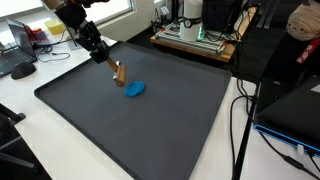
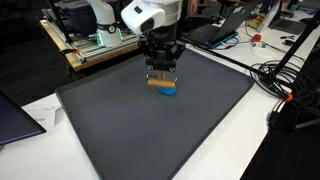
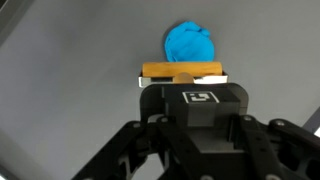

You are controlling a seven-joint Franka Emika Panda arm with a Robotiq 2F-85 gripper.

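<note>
My gripper (image 2: pixel 162 69) is shut on a wooden, orange-brown bar (image 2: pixel 161 83), carried at the fingertips. In exterior view 1 the bar (image 1: pixel 120 75) hangs tilted just left of a blue round object (image 1: pixel 134 88), which lies on the dark grey board. From the wrist, the bar (image 3: pixel 165 69) runs crosswise ahead of the gripper, with pale pieces beside it. The blue object (image 3: pixel 189 43) shows just beyond the bar, with no visible gap between them in that view. Exactly how the fingers grip is partly hidden by the gripper body.
The dark grey board (image 1: pixel 140 130) is otherwise bare, with wide free room toward the front. A wooden stand (image 1: pixel 195 38) with clutter is beyond its back edge. Black cables (image 2: pixel 285 85) lie along one side. A laptop (image 1: pixel 15 60) stands at the far left.
</note>
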